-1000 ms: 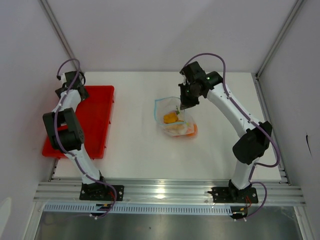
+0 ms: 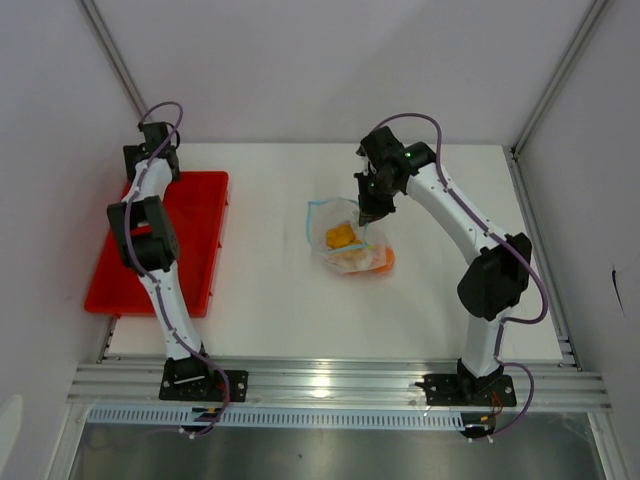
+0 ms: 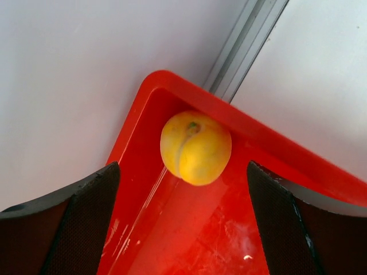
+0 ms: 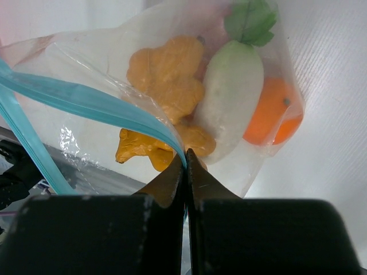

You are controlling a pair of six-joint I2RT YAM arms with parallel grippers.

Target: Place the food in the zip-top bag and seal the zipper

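A yellow round fruit [image 3: 195, 150] sits in a corner of the red tray [image 2: 200, 260]. Above it hangs my left gripper, open, fingers either side and empty. The zip top bag [image 2: 345, 255] lies on the white table, holding orange-yellow food [image 4: 163, 74], a pale long vegetable [image 4: 229, 97] with green leaves and an orange item [image 4: 266, 114]. My right gripper is shut at the bag's blue zipper edge [image 4: 109, 112]; the edge runs to its fingertips.
The white table [image 2: 265, 310] is clear between tray and bag and in front of the bag. Walls and metal rails border the workspace.
The left arm has moved toward the back, over the tray's back end. The right arm and bag have shifted only slightly.
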